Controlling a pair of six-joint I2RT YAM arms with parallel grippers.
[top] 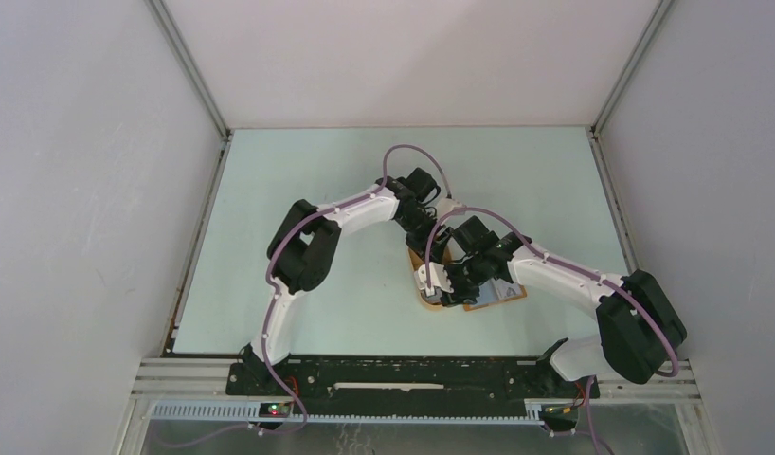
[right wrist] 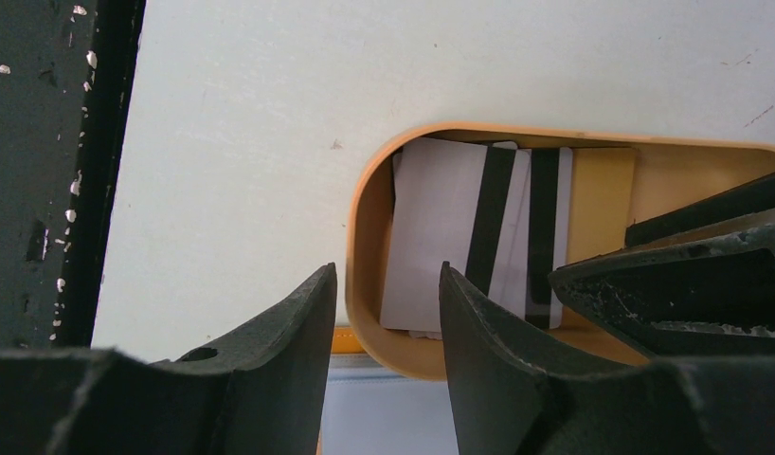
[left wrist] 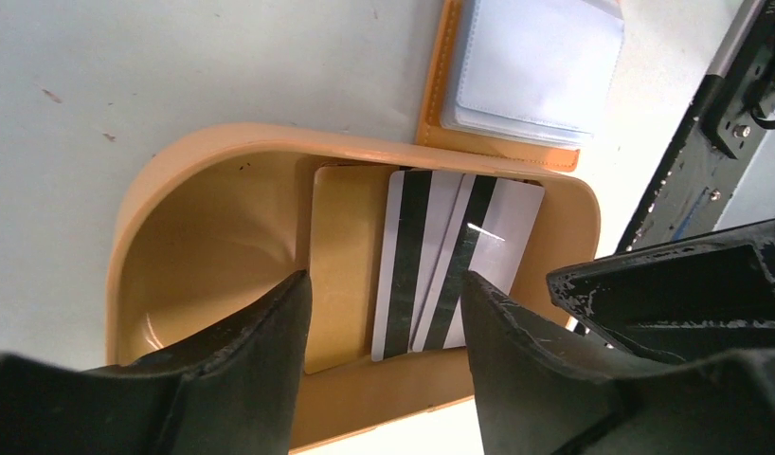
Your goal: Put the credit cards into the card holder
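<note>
Inside a tan oval container (left wrist: pixel 204 142) lie several cards, seen in both wrist views. Two white cards with black stripes (left wrist: pixel 497 232) overlap each other, and a gold card (left wrist: pixel 341 256) lies beside them. My left gripper is part open above the cards, nothing between its fingers. Over the striped card (right wrist: pixel 426 227) end of the container, my right gripper also stands part open and empty. Outside the container, against its wall, is the card holder (left wrist: pixel 436 90), orange-brown with clear sleeves (left wrist: pixel 535 71).
Both arms come close together over the container, and the other gripper's dark body (left wrist: pixel 687 294) intrudes in the left wrist view. The table's left half (top: pixel 242 218) is clear. A black rail (right wrist: pixel 62 171) runs along the front edge.
</note>
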